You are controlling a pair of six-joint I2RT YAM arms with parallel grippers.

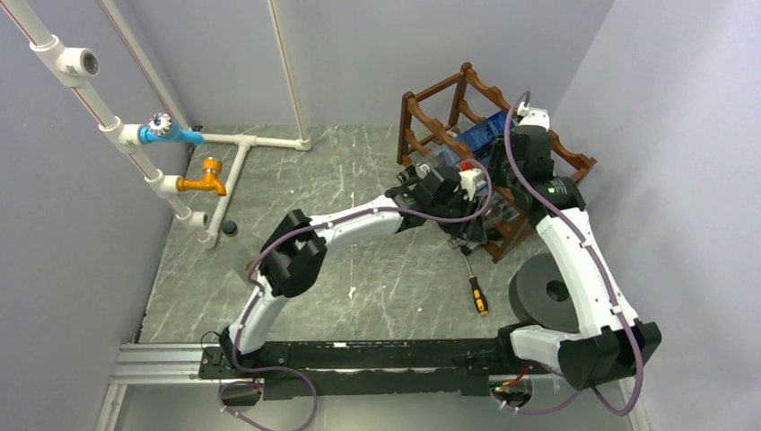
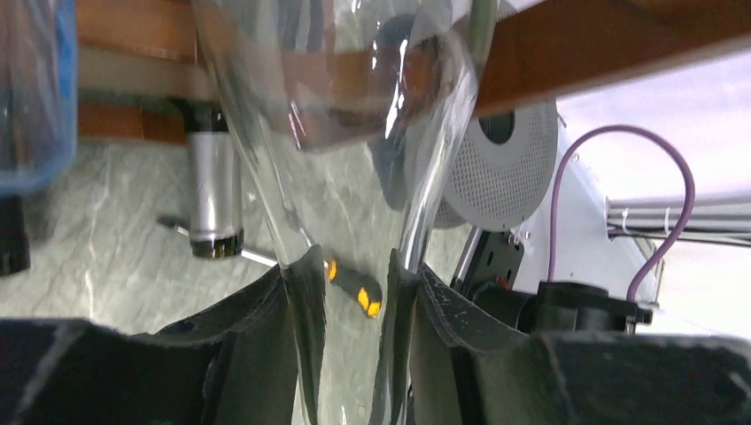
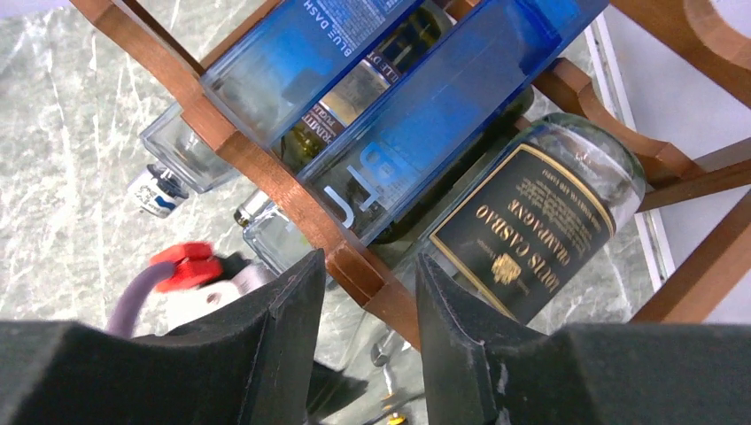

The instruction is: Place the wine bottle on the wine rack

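The wooden wine rack (image 1: 467, 81) at back right holds several bottles, some blue, one with a dark gold-bordered label (image 3: 522, 230). My left gripper (image 1: 471, 224) is at the rack's lower front; in the left wrist view its fingers (image 2: 301, 301) grip a clear glass bottle (image 2: 434, 133) that reaches over a wooden rail. My right gripper (image 1: 507, 157) is above the rack's right part, fingertips (image 3: 432, 283) apart over the front rail and the labelled bottle, with nothing visible between them.
A yellow-black screwdriver (image 1: 477, 292) lies before the rack, and a dark disc (image 1: 534, 296) beside it. A capped bottle (image 1: 238, 251) stands left behind the arm; white pipework with taps (image 1: 202, 184) is at left. The middle floor is clear.
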